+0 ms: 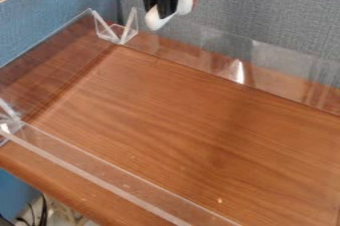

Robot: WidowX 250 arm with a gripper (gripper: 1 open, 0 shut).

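My black gripper hangs at the top centre, over the back edge of the wooden surface, shut on a white object with some red on its right side. The object is too small and partly hidden to name.
The wooden surface is bare and edged by low clear plastic walls, with clear corner brackets at back left and front left. Grey and blue padded walls stand behind and at the left; cables show at the lower left.
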